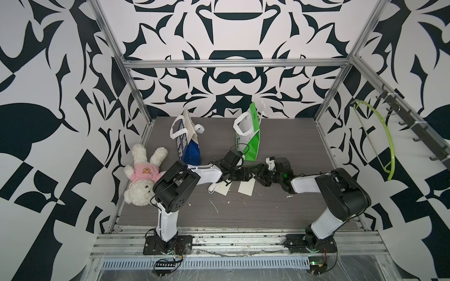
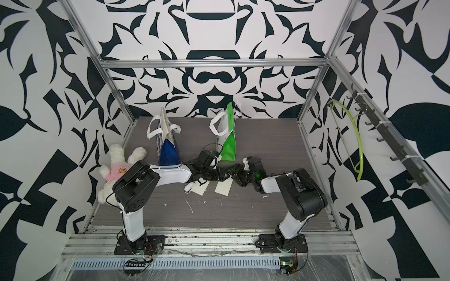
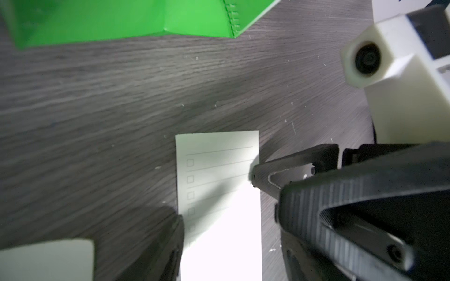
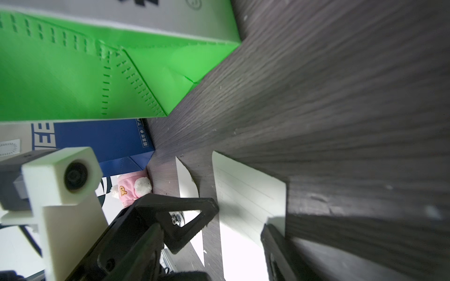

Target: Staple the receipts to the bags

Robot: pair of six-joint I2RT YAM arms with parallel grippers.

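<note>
Two white receipts lie flat on the dark table; the right-hand receipt [image 1: 246, 187] has ruled lines and small tick boxes in the left wrist view, and the left receipt [image 1: 223, 188] lies beside it. My left gripper is open above the right-hand receipt, its fingers on either side of the paper in view. Facing it from the right, my right gripper is also open over that receipt, close to the left one. Behind them stand a green bag [image 1: 252, 142] and, further left, a blue bag [image 1: 190, 150], both with white handles. I cannot make out a stapler clearly.
A small white object [image 1: 212, 188] lies by the left receipt, partly hidden under the left arm. At the left edge rests a white teddy bear [image 1: 144, 173] in pink. Paper scraps dot the front; the table's right and back right are clear.
</note>
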